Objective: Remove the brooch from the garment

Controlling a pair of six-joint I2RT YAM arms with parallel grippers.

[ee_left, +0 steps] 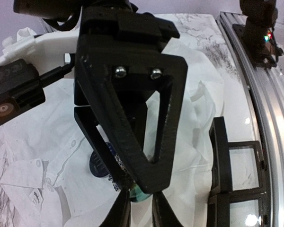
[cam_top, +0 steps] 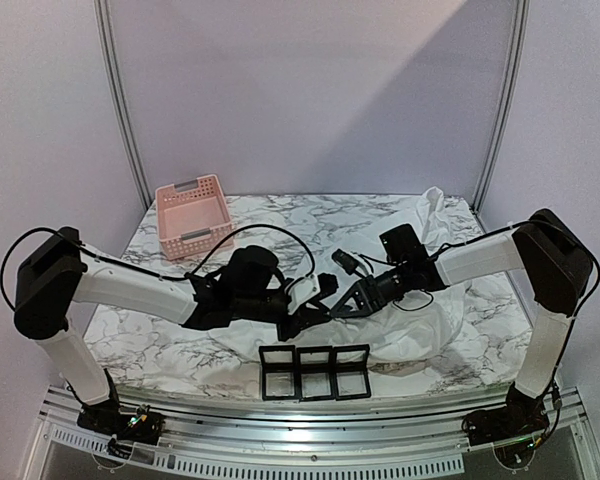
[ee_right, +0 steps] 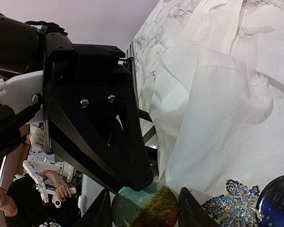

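Note:
A round green-and-orange brooch (ee_right: 144,208) shows between the fingers of my right gripper; whether they press on it is unclear. In the left wrist view only a green sliver of that brooch (ee_left: 138,193) shows under the right gripper's black fingers (ee_left: 156,177). My left gripper faces it from the left, its narrow fingers apart with a small gap. In the top view both grippers nearly meet over the white garment (cam_top: 420,335). A blue jewelled flower brooch (ee_right: 234,204) and a dark blue round one (ee_right: 279,201) lie on the garment.
A black open three-compartment box (cam_top: 299,372) stands at the front, close below the grippers. The pink basket (cam_top: 193,215) is at the back left. Bare marble table (cam_top: 140,350) shows at the left front.

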